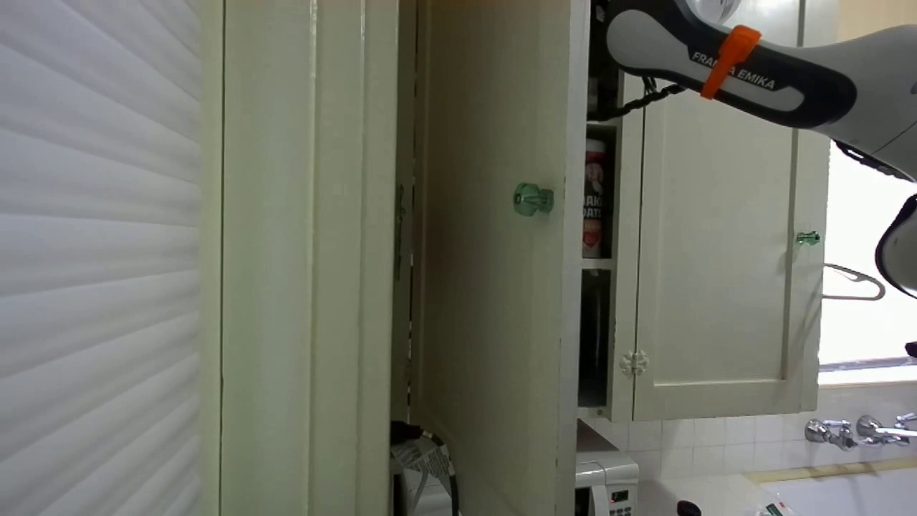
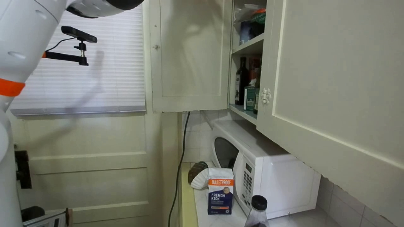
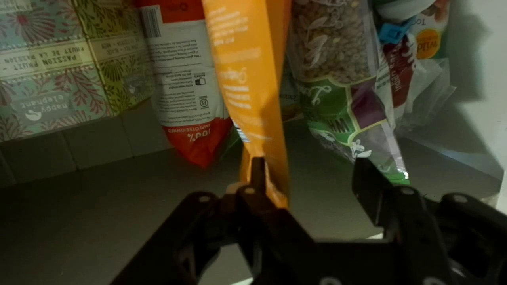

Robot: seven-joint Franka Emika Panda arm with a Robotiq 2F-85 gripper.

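Note:
In the wrist view my gripper faces the inside of a cupboard, its two dark fingers apart. An orange packet (image 3: 247,71) hangs down with its narrow lower end by the left fingertip (image 3: 258,173). That finger overlaps the packet's lower end, and whether they touch is unclear. Beyond the right finger stands a clear bag of grain with a green and purple label (image 3: 335,102). Nothing is clamped between the fingers. Both exterior views leave the gripper out of sight; the arm (image 1: 731,69) reaches in behind the open cupboard door (image 1: 490,301).
A patterned box (image 3: 52,71) and a red and white bag (image 3: 187,80) stand left of the orange packet. The cupboard's side wall (image 3: 480,85) bounds the right. The shelf (image 3: 95,209) is bare in front. A microwave (image 2: 288,185) sits below.

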